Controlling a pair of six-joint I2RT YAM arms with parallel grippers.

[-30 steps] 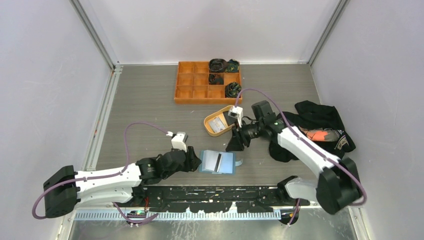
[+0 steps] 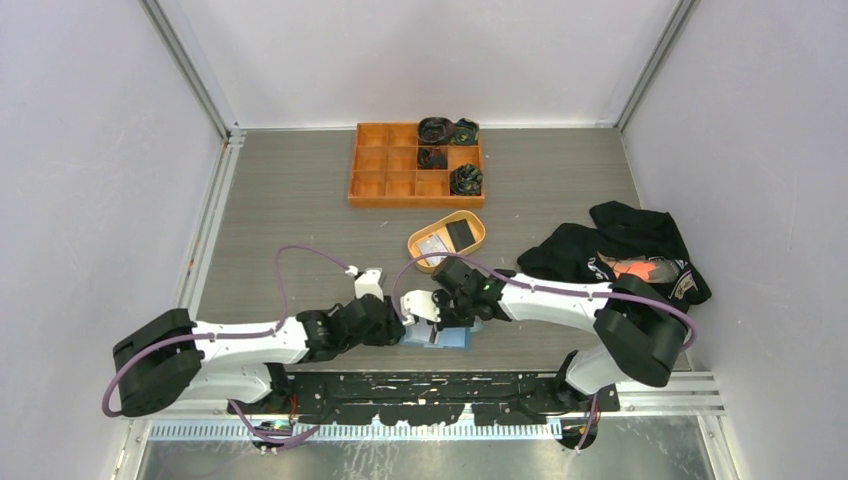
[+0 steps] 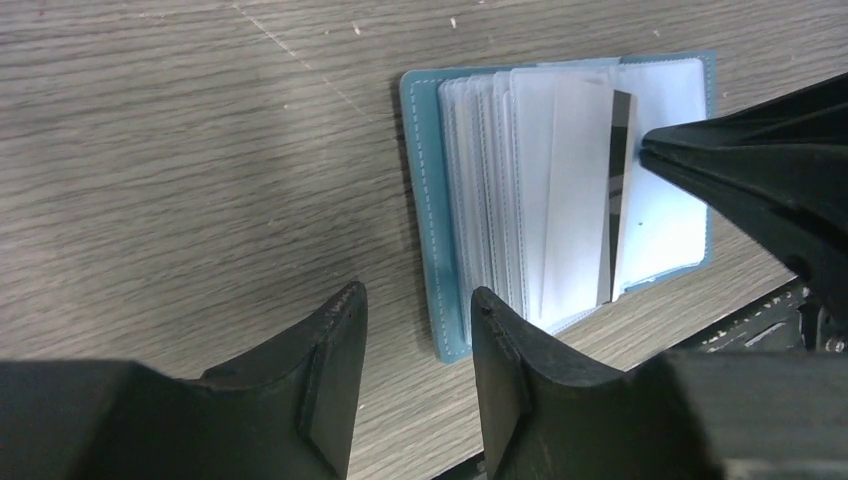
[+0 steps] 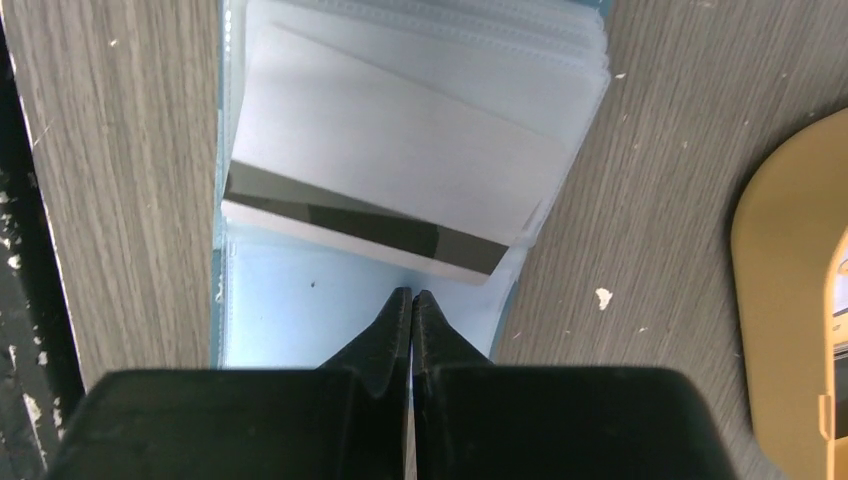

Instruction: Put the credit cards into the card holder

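The blue card holder (image 3: 433,215) lies open on the table, with clear sleeves (image 3: 487,180) stacked at its left side in the left wrist view. A white card with a black stripe (image 3: 617,190) sits slightly skewed over the sleeves; whether it is inside one I cannot tell. My left gripper is partly open at the holder's left edge, nothing between its fingers. Above the holder, my right gripper points down beside the striped card (image 4: 365,225). Its fingertips are together, and nothing shows between them.
A yellow basket (image 2: 412,246) with cards stands behind the holder. Farther back is an orange divided tray (image 2: 370,202) holding dark rolled items. A black garment (image 2: 560,252) lies at the right. The table's left side is free.
My right gripper has come from beside the basket, leftward and toward the front, over the holder. The left arm has shifted a little to the right, up to the holder's edge.
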